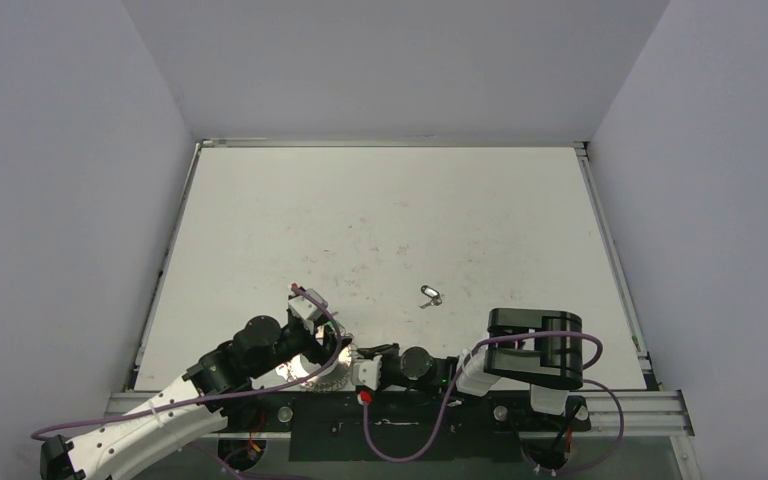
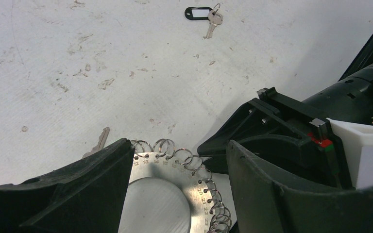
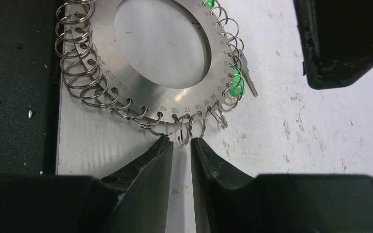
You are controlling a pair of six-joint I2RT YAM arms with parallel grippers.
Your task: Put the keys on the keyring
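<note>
The metal disc keyring (image 2: 196, 204), numbered and hung with many wire rings, lies at the near table edge. A loose key (image 2: 97, 143) lies beside it; another key (image 2: 213, 22) with a black tag (image 2: 193, 18) lies farther away. My left gripper hangs open above the disc, nothing held between its fingers. My right gripper is low at the disc's rim, fingers slightly apart at a small ring; whether they touch it is unclear. In the right wrist view green bits show behind the rings.
The white table (image 1: 390, 220) is clear in the middle and back, with walls around it. The dark front ledge (image 3: 19, 121) borders the disc. Both arms crowd the lower part of the table, close to each other.
</note>
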